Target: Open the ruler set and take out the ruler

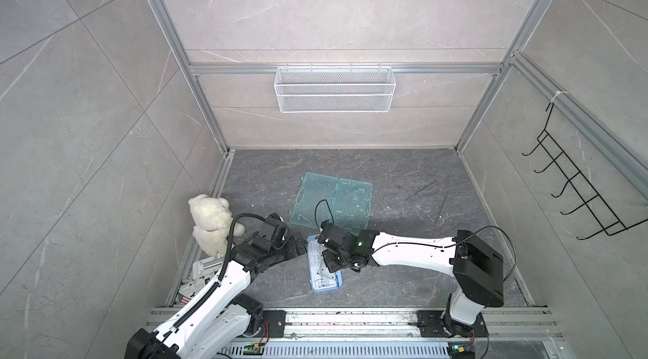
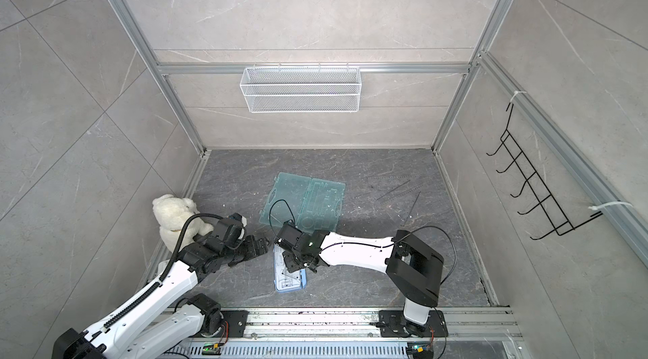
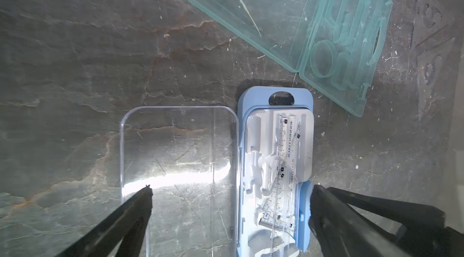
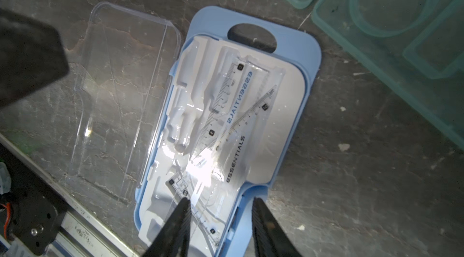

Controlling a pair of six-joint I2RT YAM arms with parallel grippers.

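A blue-framed ruler case (image 4: pixel 309 54) lies on the table with its clear lid (image 3: pixel 178 179) swung out flat to the left. In its white tray rests a clear straight ruler (image 4: pixel 241 92), crossed by other clear pieces marked with scales. The right wrist view has my right gripper over the lower part of the case, open, its two fingers (image 4: pixel 176 230) apart. My left gripper is also open, above the lid and case, with nothing seen held between its fingers. From above, the right arm hides part of the case.
An unfolded teal plastic case (image 1: pixel 337 200) lies just behind the blue one. Clear set squares (image 3: pixel 432 15) are on the table to its right. A white plush toy (image 1: pixel 212 224) sits at the left wall. The right of the table is largely bare.
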